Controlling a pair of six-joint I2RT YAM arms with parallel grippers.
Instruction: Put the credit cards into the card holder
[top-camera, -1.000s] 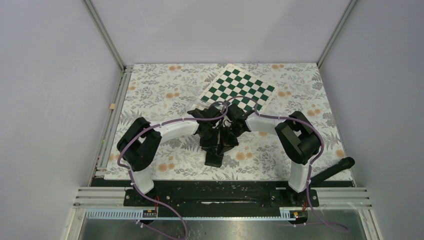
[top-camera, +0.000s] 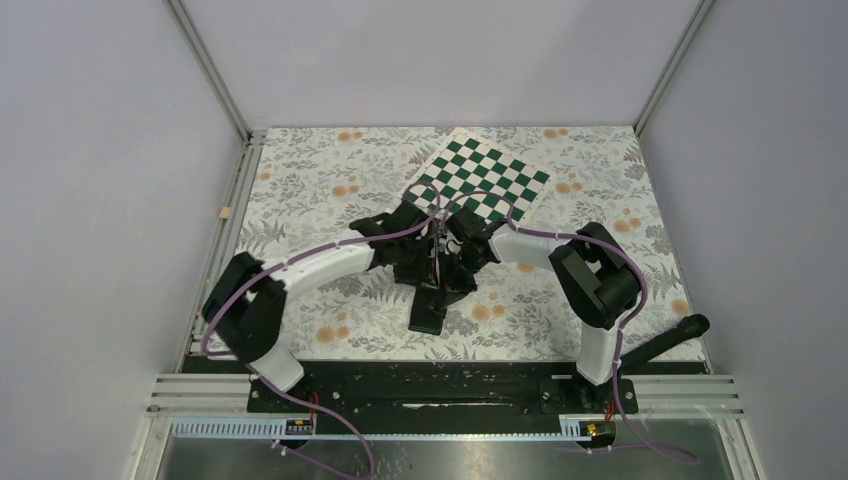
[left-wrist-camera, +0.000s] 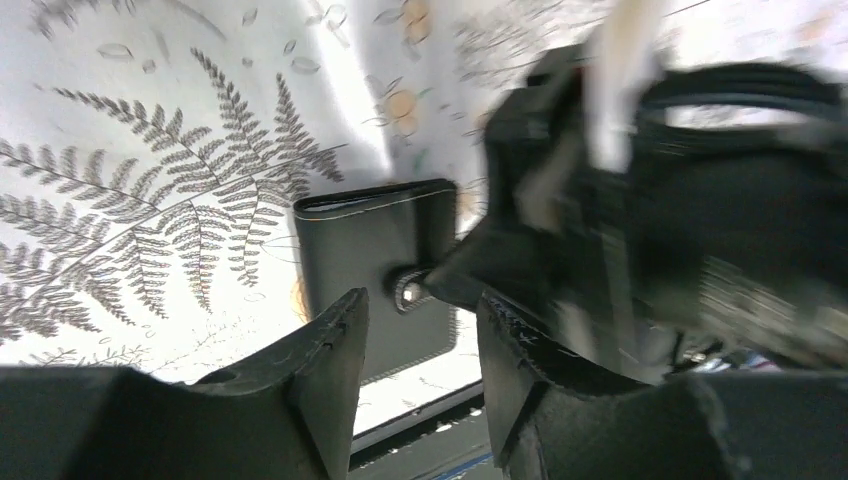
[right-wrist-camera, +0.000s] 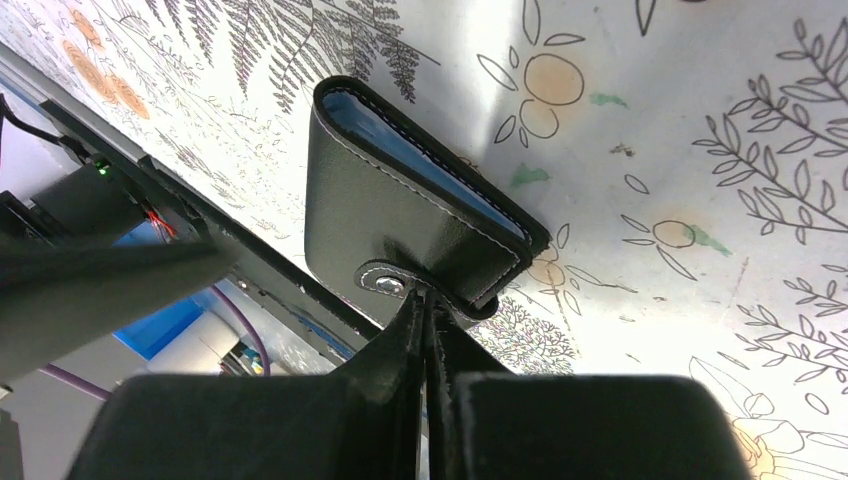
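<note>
A black leather card holder (top-camera: 427, 316) lies on the patterned mat at the front centre. The right wrist view shows blue inside its stitched edge and a snap strap (right-wrist-camera: 390, 283) on its front. My right gripper is shut, its tips at the strap, with nothing visible between them. My left gripper is part open near the holder, nothing held between its fingers; the card holder (left-wrist-camera: 350, 260) shows beyond them, and the blurred right gripper fills the right of that view. No separate cards can be made out.
A green-and-white checkered board (top-camera: 480, 175) lies behind the arms. A black cylindrical object (top-camera: 665, 340) rests at the front right corner. The sides of the mat are clear. Both arms crowd the centre, very close to each other.
My left arm has drawn back to the left and somewhat away from the holder, blurred by motion. My right arm and the card holder look unchanged.
</note>
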